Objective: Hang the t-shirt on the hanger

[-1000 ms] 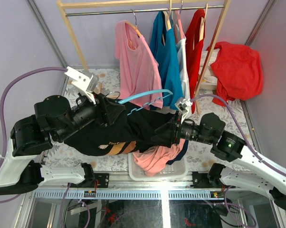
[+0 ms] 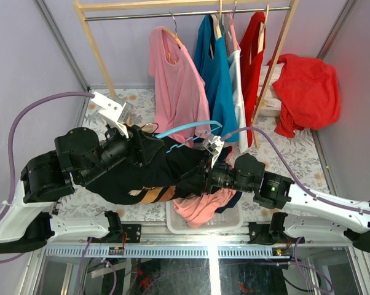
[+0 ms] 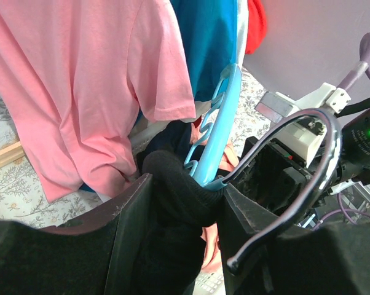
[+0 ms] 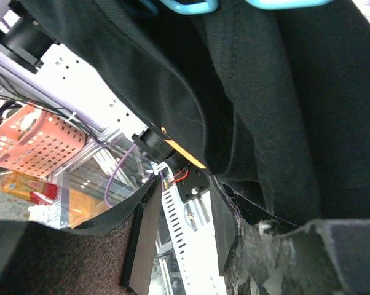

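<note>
A black t-shirt (image 2: 136, 184) with an orange and tan print hangs over the white tub in the top view. The light blue hanger (image 2: 191, 126) rises from its neck, with one arm and its wavy lower bar exposed. My left gripper is closed around the bunched black collar and the hanger's middle; the metal hook curves out to the right. Low by the shirt's right side, my right gripper stands open, with a clear gap between its fingers. The black cloth (image 4: 259, 123) lies just beyond its right fingertip, and I cannot tell whether they touch.
Behind the arms, a pink shirt (image 2: 176, 80), a blue shirt (image 2: 217, 80) and a red one (image 2: 252, 61) hang from the rack's rail (image 2: 191, 13). A white tub (image 2: 203, 227) holds pink and dark clothes. Red cloth (image 2: 305, 92) is heaped at the right.
My right gripper has moved left and slightly lower along the black shirt. The left gripper and hanger have shifted only slightly, the hanger's free end dipping a little.
</note>
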